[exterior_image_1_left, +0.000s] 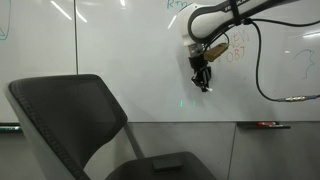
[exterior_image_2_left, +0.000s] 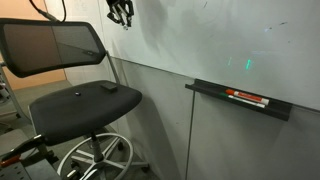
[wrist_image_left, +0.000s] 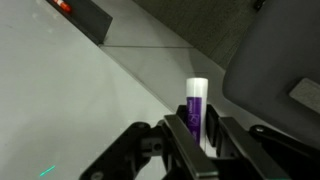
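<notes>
In the wrist view a white and purple marker (wrist_image_left: 196, 103) sticks out from between the fingers of my gripper, which is shut on it. Exterior view 1 has the gripper (exterior_image_1_left: 203, 80) hanging in front of the whiteboard (exterior_image_1_left: 140, 60), to the right of the chair back and higher than the seat. At the top of exterior view 2 the gripper (exterior_image_2_left: 123, 17) shows partly cut off by the frame edge, above and behind the chair seat. The marker is too small to make out clearly from outside.
A black office chair (exterior_image_2_left: 75, 112) stands near the board, a dark block (exterior_image_2_left: 112, 86) and a small dark thing (exterior_image_2_left: 78, 94) on its seat. Red and white markers (exterior_image_2_left: 247, 97) lie on the black ledge (exterior_image_2_left: 215, 90) under the board. Open space lies between chair and ledge.
</notes>
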